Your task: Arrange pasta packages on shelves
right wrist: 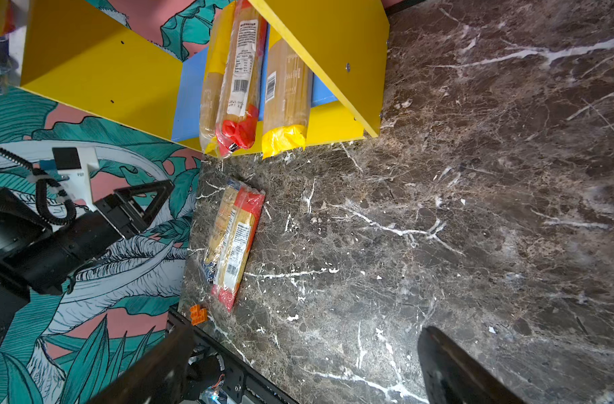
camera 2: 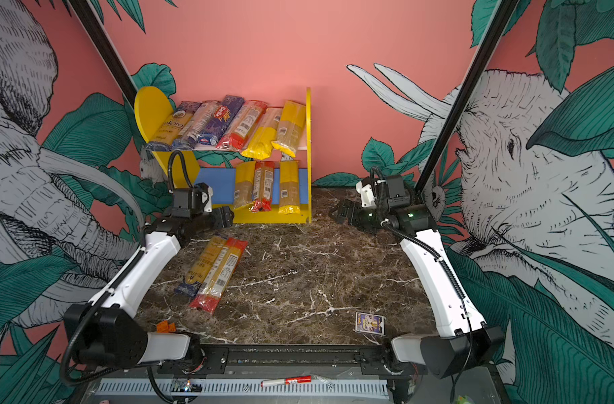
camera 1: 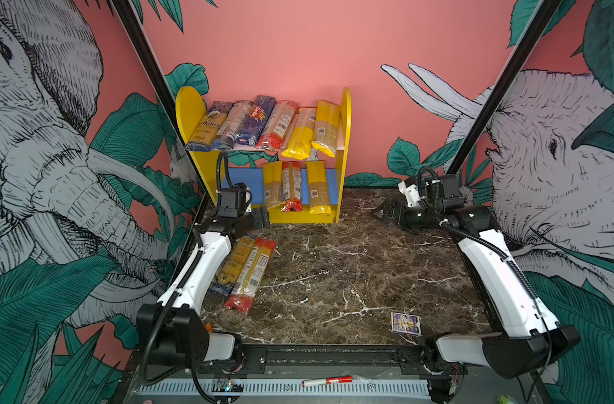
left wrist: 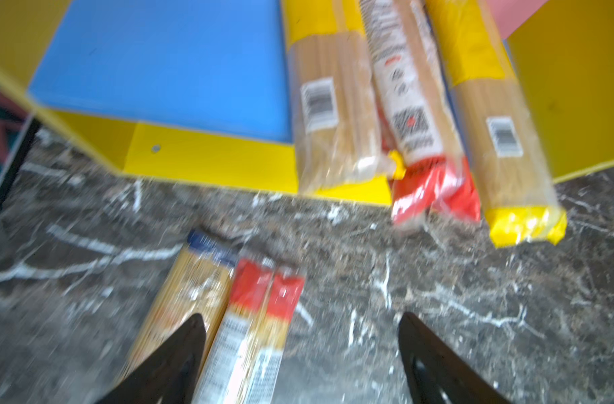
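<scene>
On the lower blue shelf point(left wrist: 172, 67) lie a yellow package point(left wrist: 333, 101), a red one point(left wrist: 414, 107) and another yellow one point(left wrist: 502, 128), all toward the right; its left part is bare. Several packages, among them a dark blue one point(camera 1: 256, 120), fill the upper shelf. A red-ended package point(camera 1: 253, 272) and a blue-and-yellow package point(camera 2: 202, 262) rest side by side on the table at left. My left gripper is part open and empty, in front of the shelf above that pair. My right gripper stands open and empty over the table's right side.
The yellow side panel point(right wrist: 340, 60) bounds the shelf's right end. A small card point(camera 1: 405, 323) lies near the front right edge, and an orange piece point(camera 2: 165, 326) near the left arm's base. The table's middle is clear.
</scene>
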